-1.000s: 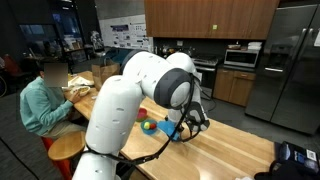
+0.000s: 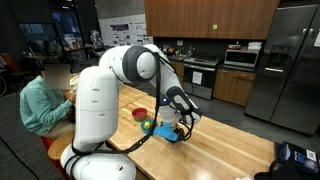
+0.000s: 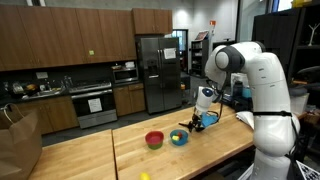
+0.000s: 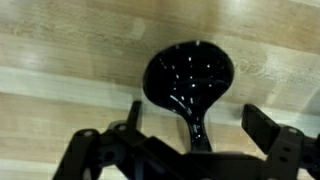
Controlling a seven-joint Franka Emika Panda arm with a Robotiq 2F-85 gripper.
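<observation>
A black spoon-shaped utensil (image 4: pixel 188 72) lies on the wooden table in the wrist view, its rounded head pointing up the picture and its handle running down below my gripper. The fingers are open, with one fingertip (image 4: pixel 134 114) left of the handle and the other fingertip (image 4: pixel 252 116) to its right. Neither finger appears to touch it. The far end of the handle is hidden behind the gripper body. In exterior view 1, my gripper (image 2: pixel 180 132) is low over the table, and the utensil cannot be made out clearly there.
Near the gripper stand a red bowl (image 3: pixel 154 139) and a blue bowl (image 3: pixel 179 137) with something yellow in it. A yellow object (image 3: pixel 145 176) is at the near table edge. A person (image 2: pixel 48 105) sits on the left. Much of the tabletop (image 2: pixel 215 150) is bare.
Over the last second the arm's upper links and wrist have shifted left in exterior view 1. The bowls have stayed where they were.
</observation>
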